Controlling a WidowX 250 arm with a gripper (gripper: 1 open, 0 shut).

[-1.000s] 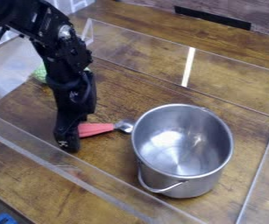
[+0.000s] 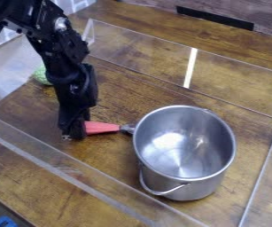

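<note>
My black gripper is low at the left side of the table, its fingertips down at the end of a red-handled utensil with a metal head pointing right. The fingers are dark and overlap the handle, so whether they are closed on it is unclear. A steel pot with a wire handle stands to the right, close to the utensil's metal end.
A green object lies behind the arm at the left. Clear panels edge the wooden work area. The wood behind the pot is mostly free, apart from a white strip.
The gripper has shifted slightly, with its fingertips changing position at the red handle's left end. The pot and utensil look almost unchanged.
</note>
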